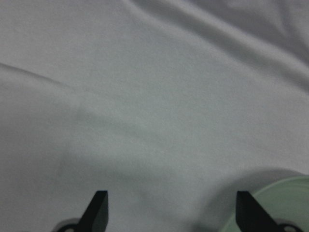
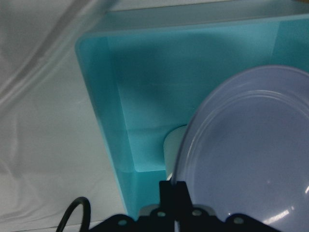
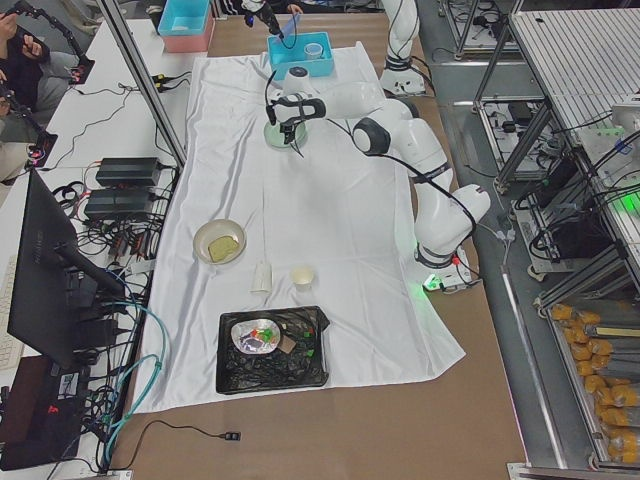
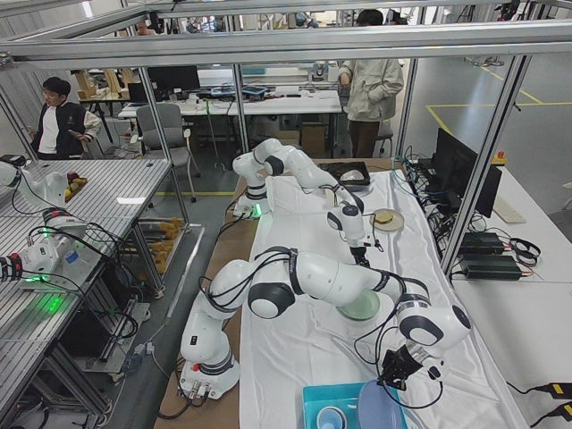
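My left gripper stands open above the white cloth, beside a green plate (image 1: pixel 285 198) at the lower right of its wrist view; in the camera left view it overlaps that plate (image 3: pixel 276 138). My right gripper is shut on the rim of a lilac plate (image 2: pixel 246 145). That plate is over a turquoise tub (image 2: pixel 91 67), partly hiding a cup (image 2: pixel 171 147) inside. The camera right view shows the lilac plate (image 4: pixel 380 407) at the tub (image 4: pixel 315 393).
A beige dish (image 3: pixel 205 240) holding a piece of bread, a white cylinder (image 3: pixel 262 278) and a cream cup (image 3: pixel 302 275) lie on the cloth (image 3: pixel 330 210). A black tray (image 3: pixel 270 375) is at the other end from the tub. The cloth's middle is clear.
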